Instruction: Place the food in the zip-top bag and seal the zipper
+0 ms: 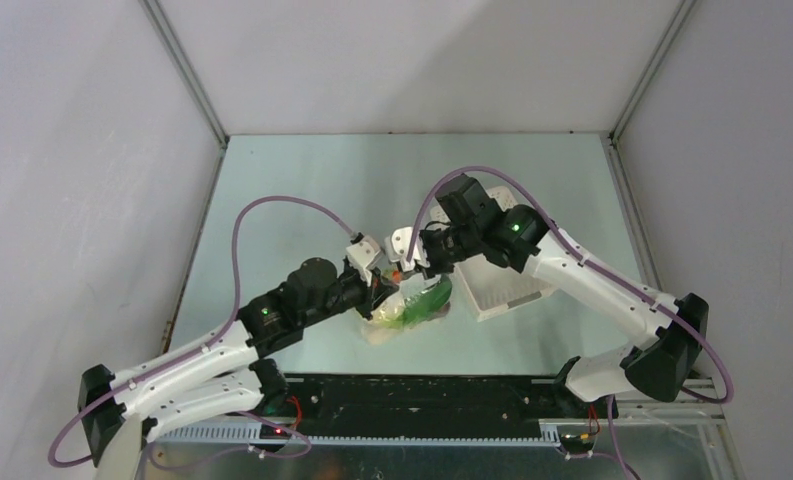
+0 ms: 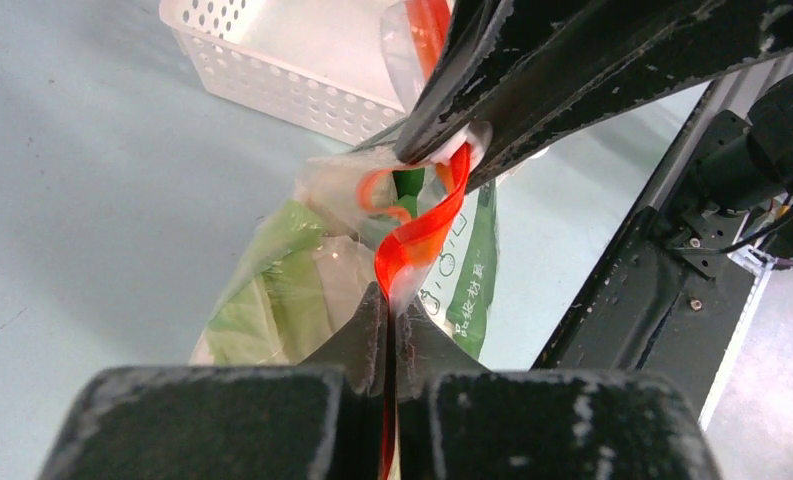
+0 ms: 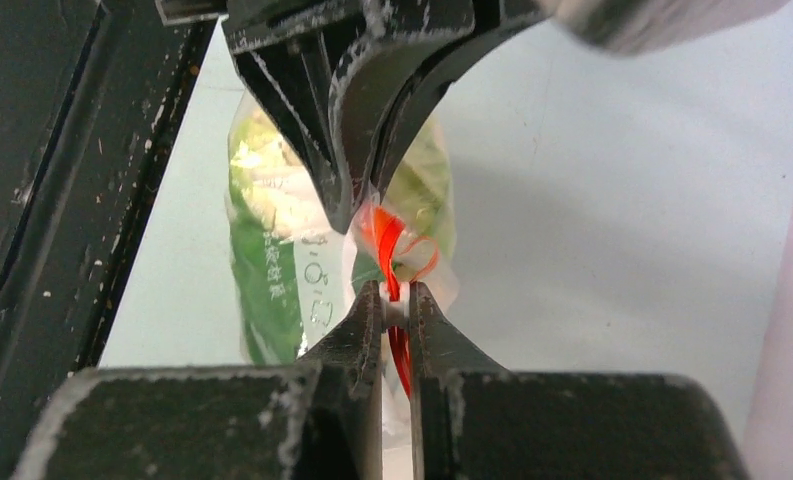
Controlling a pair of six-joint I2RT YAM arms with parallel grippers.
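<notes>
The zip top bag [image 1: 420, 305], green and clear with pale food inside, stands on the table below both grippers; in the right wrist view it shows printed green panels [image 3: 267, 280]. My left gripper is shut on the red zipper strip [image 2: 412, 245], which runs up between its fingertips. My right gripper is shut on the other end of the red zipper, with a white piece at its fingertips. The two grippers are very close together above the bag, their fingers nearly touching.
A white perforated basket [image 1: 507, 300] sits to the right, behind the bag, partly under the right arm. The table [image 1: 272, 190] is clear at the back left. The dark front edge [image 2: 612, 290] lies close beside the bag.
</notes>
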